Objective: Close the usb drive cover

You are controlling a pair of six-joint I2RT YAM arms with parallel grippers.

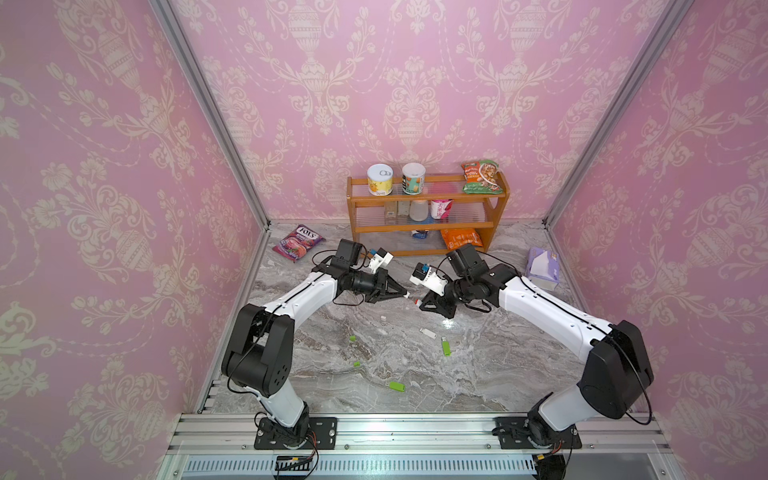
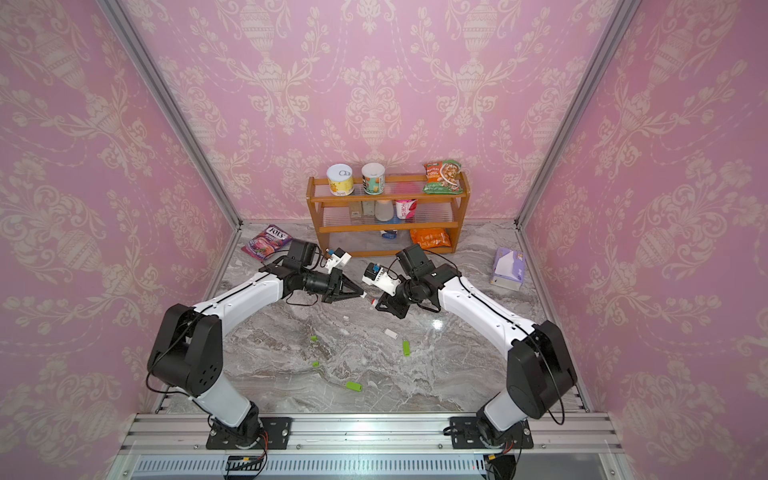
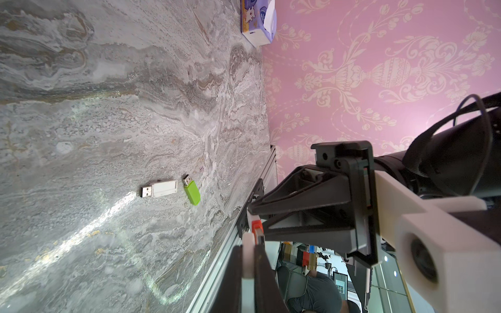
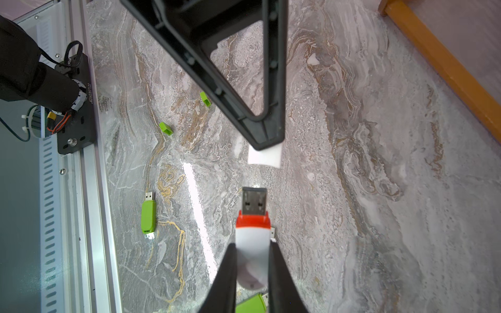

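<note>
In the right wrist view a white and red usb drive (image 4: 253, 250) is gripped at its body by my right gripper (image 1: 421, 304), which is shut. Its bare metal connector (image 4: 254, 201) points toward the left arm. A small white cover sits at the tip of my left gripper (image 1: 403, 294), shut on it; the left wrist view shows this cover (image 3: 248, 256) with the red part of the drive (image 3: 256, 225) just beyond. Cover and connector face each other above the table, a small gap between them in the right wrist view.
On the table below lie a white usb drive (image 3: 159, 188), a green one (image 3: 192, 192), another green drive (image 4: 148, 215) near the front, and loose green covers (image 4: 165, 128). A wooden shelf (image 1: 420, 226) stands behind the arms. The front of the table is mostly bare.
</note>
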